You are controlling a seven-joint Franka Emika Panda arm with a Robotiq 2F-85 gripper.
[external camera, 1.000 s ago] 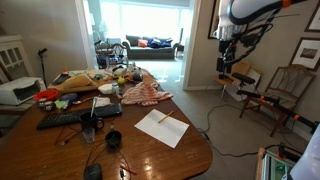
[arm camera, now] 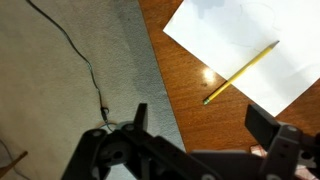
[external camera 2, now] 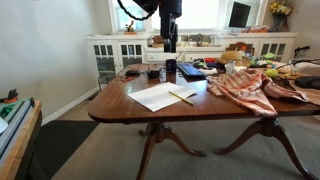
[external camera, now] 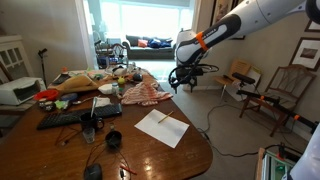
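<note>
A yellow pencil [arm camera: 240,73] lies across the edge of a white sheet of paper [arm camera: 225,35], one end over the bare wood. In exterior view 2 the pencil [external camera 2: 182,98] and the paper [external camera 2: 152,97] are near the table's edge; in exterior view 1 the paper [external camera: 160,128] is near the table's right edge. High above the tabletop, my gripper is open, its fingers [arm camera: 138,117] wide apart with nothing between them. From the side, the gripper [external camera 2: 169,46] points down, well clear of the paper.
A striped cloth [external camera: 146,94] lies beyond the paper. Dark cups [external camera: 113,139], a keyboard [external camera: 63,118] and a mouse [external camera: 93,172] occupy the table's left part. Clutter fills its far end. Bare wood [external camera: 160,160] surrounds the paper's near side. A chair [external camera: 285,95] stands to the right.
My arm has swung left and come lower in exterior view 1, from the upper right toward the table's edge. The paper, pencil and other table items have not moved.
</note>
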